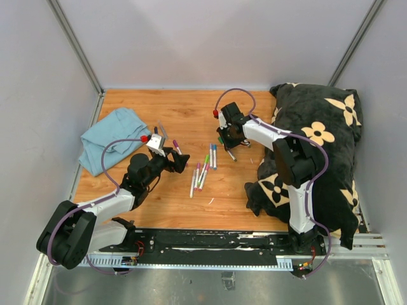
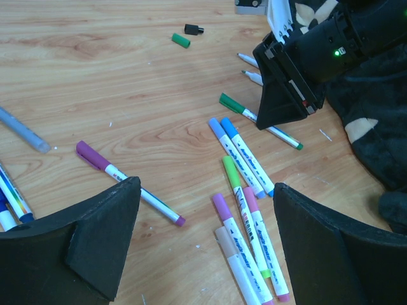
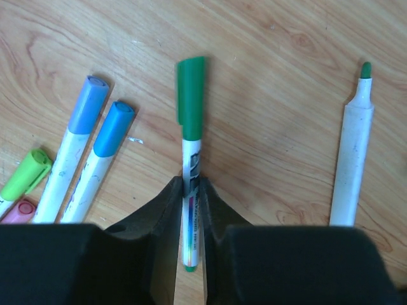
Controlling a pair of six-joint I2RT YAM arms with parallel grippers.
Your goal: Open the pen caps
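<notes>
The green-capped pen (image 3: 191, 101) lies between the fingers of my right gripper, which are shut on its white barrel from both sides; its green cap points away from the gripper. In the left wrist view, that right gripper covers the middle of the same pen (image 2: 289, 139). My left gripper stands open and empty above the table, near a purple-capped pen (image 2: 92, 155). A row of capped pens lies between the arms: two blue (image 2: 248, 152), a light green (image 2: 247, 206), purple, pink and grey ones.
An uncapped green-tipped pen (image 3: 351, 152) lies right of the held one. A loose green cap (image 2: 181, 40) and a black cap (image 2: 193, 29) rest at the back. A blue cloth (image 1: 114, 136) is at left, a dark flowered cushion (image 1: 311, 159) at right. The front table is mostly bare.
</notes>
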